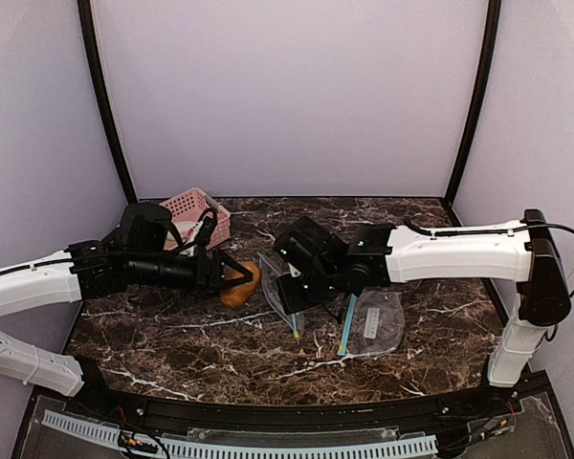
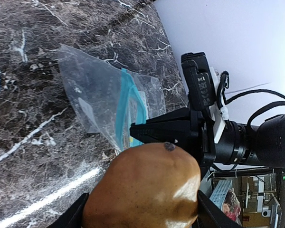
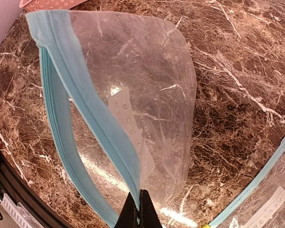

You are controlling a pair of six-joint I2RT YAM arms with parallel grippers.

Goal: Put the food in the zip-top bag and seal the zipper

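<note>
A brown, rounded food item (image 1: 239, 289) is gripped by my left gripper (image 1: 228, 273), which is shut on it above the table. In the left wrist view this food (image 2: 145, 185) fills the lower middle, with one black finger on each side. Left of my right gripper (image 1: 289, 295) stands a clear zip top bag (image 1: 273, 287). The right wrist view shows the fingertips of the right gripper shut on the bag's blue zipper rim (image 3: 97, 114). The bag's mouth gapes open between its two blue strips, and no food shows inside the bag.
The pink basket (image 1: 220, 228) stands at the back left, partly hidden behind the left arm. A second clear bag (image 1: 387, 330) with a blue strip lies flat right of the right gripper. Bare marble table (image 1: 191, 354) spreads along the front.
</note>
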